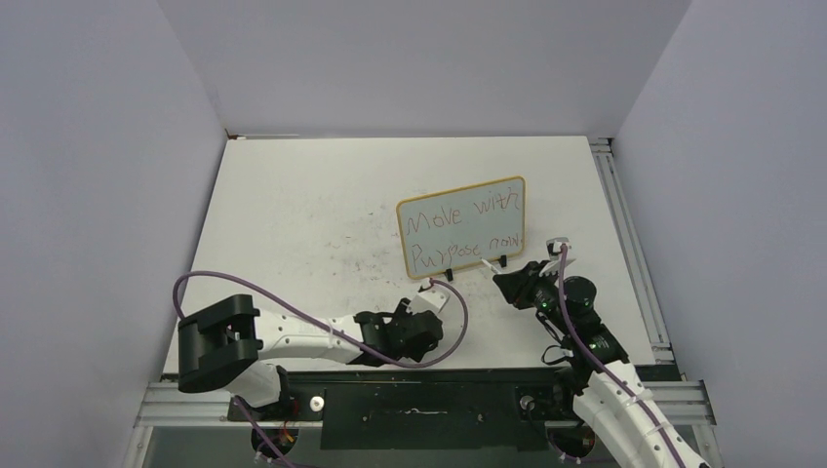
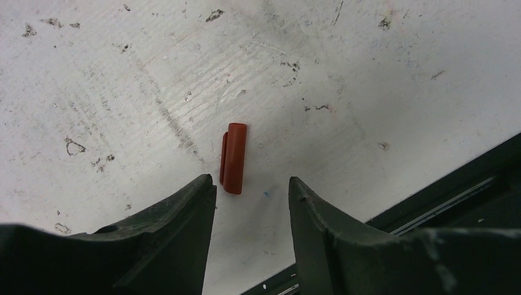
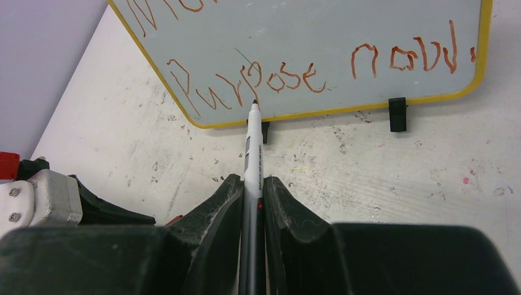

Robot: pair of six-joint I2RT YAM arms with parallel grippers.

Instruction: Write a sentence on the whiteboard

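Observation:
The yellow-edged whiteboard (image 1: 462,226) carries the red words "Move with Purpose now". My right gripper is shut on a white marker (image 3: 254,136), whose dark uncapped tip points at the board's lower edge in the right wrist view; whether it touches cannot be told. A red marker cap (image 2: 235,158) lies on the table in the left wrist view. My left gripper stands part open above the table, with the cap's near end between its fingertips.
Black clips (image 3: 397,115) stick out from the board's lower edge. Scuffs mark the white table (image 1: 293,214), which is clear on its left side. A dark front edge (image 2: 454,190) borders the table near the left gripper.

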